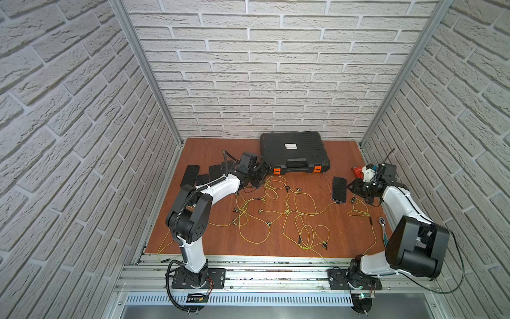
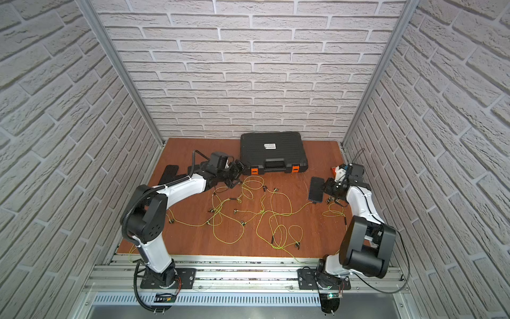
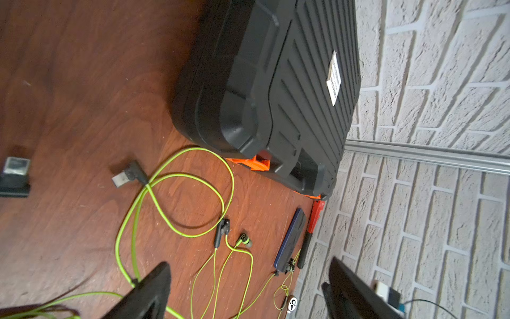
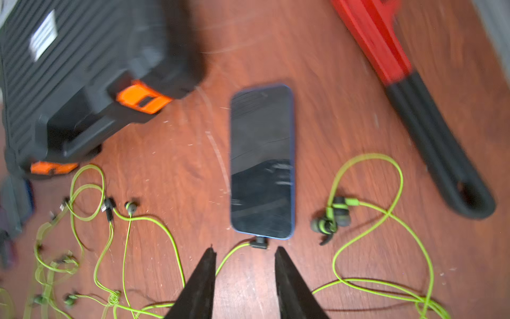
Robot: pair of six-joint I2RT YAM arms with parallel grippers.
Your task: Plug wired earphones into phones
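A black phone (image 4: 262, 159) lies upright-on in the right wrist view, flat on the table, with a yellow-green cable's black angled plug (image 4: 258, 242) at its bottom edge. My right gripper is open above and just below that end, empty. Loose earphones (image 4: 334, 218) lie right of the phone. My left gripper is open over the table near the case, nothing between its fingers; tangled yellow-green cables and plugs (image 3: 127, 178) lie beneath it. Several dark phones (image 1: 189, 175) rest at the table's left, partly hidden by my left arm.
A black case (image 1: 294, 148) occupies the back middle. A red-and-black tool (image 4: 425, 117) lies right of the phone, and a ratchet (image 1: 383, 231) at the right edge. Cables cover much of the front middle; bare wood (image 1: 196, 148) shows at back left.
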